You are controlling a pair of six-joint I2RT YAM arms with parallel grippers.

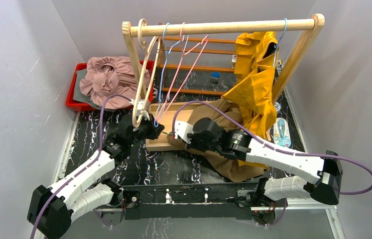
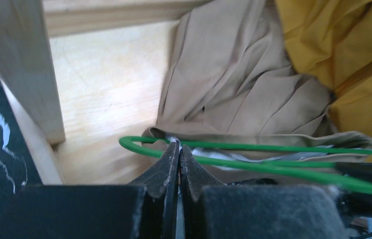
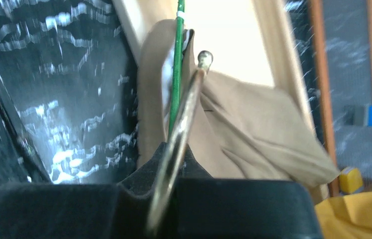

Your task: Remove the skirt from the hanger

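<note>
A brown skirt (image 1: 233, 167) lies in and over a wooden tray, beneath my right arm. In the left wrist view its waistband runs along a green hanger (image 2: 273, 149). My left gripper (image 1: 156, 130) is shut at the hanger's end (image 2: 129, 142); I cannot see anything between its fingers. My right gripper (image 1: 179, 134) is shut on the hanger, whose metal hook (image 3: 188, 107) points up between the fingers in the right wrist view, with the green bar behind it above the skirt (image 3: 258, 134).
A wooden rail (image 1: 223, 26) carries empty hangers over both arms and a yellow garment (image 1: 253, 99) at the right. A red basket (image 1: 71, 99) with pink cloth stands back left. Bare marble lies at the front left.
</note>
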